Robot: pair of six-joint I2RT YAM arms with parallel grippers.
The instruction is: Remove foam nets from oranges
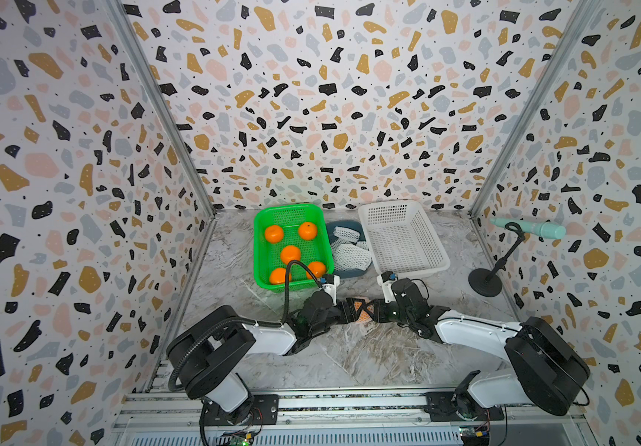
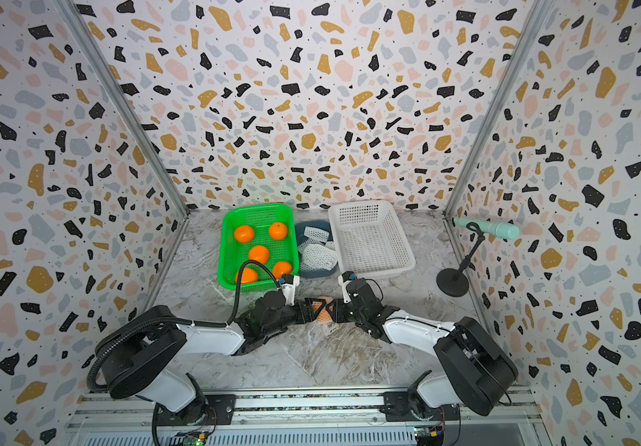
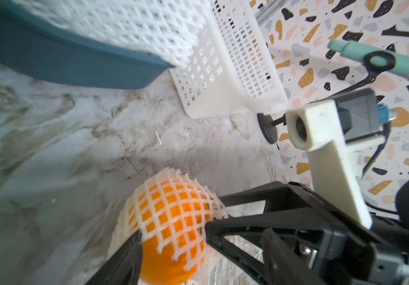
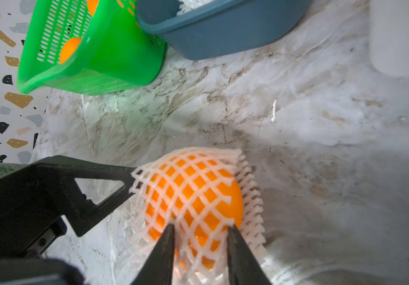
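Note:
An orange in a white foam net (image 3: 166, 223) is on the marble table at front centre, between my two grippers. My left gripper (image 1: 351, 310) reaches it from the left and my right gripper (image 1: 377, 310) from the right. The net hangs loose around the fruit, with bare orange showing on one side. In the right wrist view, net strands lie between my right fingers, which are part open; whether they grip is unclear. My left fingers stand apart at the fruit, their hold unclear.
The green basket (image 1: 258, 245) holds several bare oranges. The blue-grey bin (image 3: 81, 66) holds removed nets. An empty white basket (image 1: 439, 260) stands right of it, and a black stand (image 1: 485, 284) farther right.

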